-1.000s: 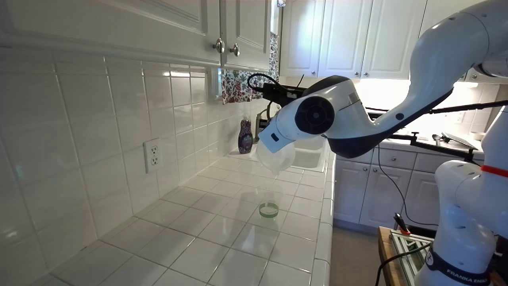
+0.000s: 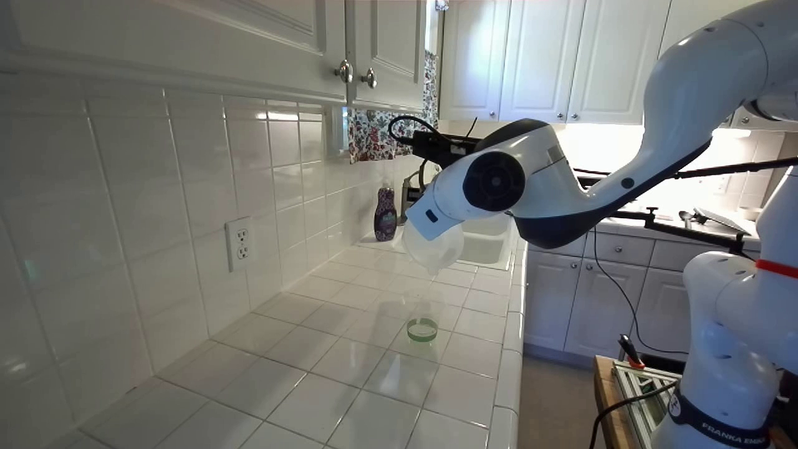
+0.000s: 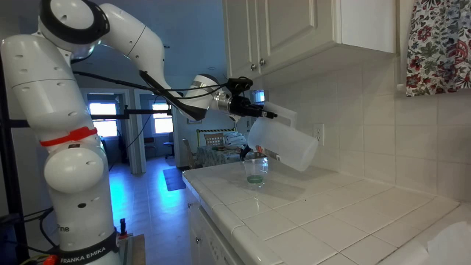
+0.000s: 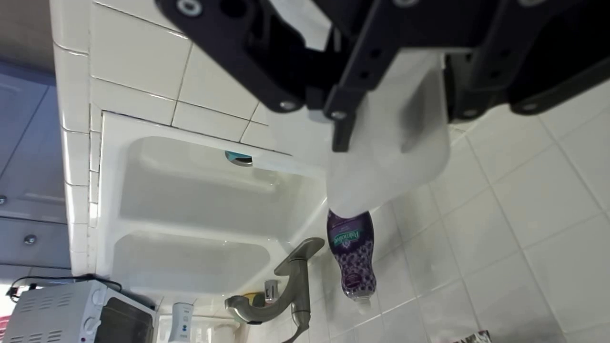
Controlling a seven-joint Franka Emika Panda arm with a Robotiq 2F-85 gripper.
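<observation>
A translucent white pitcher (image 3: pixel 284 140) hangs tilted above the counter, its mouth end low toward a clear cup. My gripper (image 3: pixel 274 115) is shut on the pitcher's handle (image 3: pixel 282 112). In the wrist view the gripper has the handle (image 4: pixel 394 166) between its dark fingers. The clear cup (image 3: pixel 255 170) stands upright on the tiles, with green at its bottom; in exterior view 1 the cup (image 2: pixel 423 329) sits below the pitcher (image 2: pixel 434 246). I cannot tell whether any liquid is flowing.
The tiled counter (image 2: pixel 322 381) is otherwise clear around the cup. Behind it are a white sink (image 4: pixel 188 194), a faucet (image 4: pixel 297 280) and a purple soap bottle (image 4: pixel 352 251). Upper cabinets (image 3: pixel 287 26) overhang the counter along the wall.
</observation>
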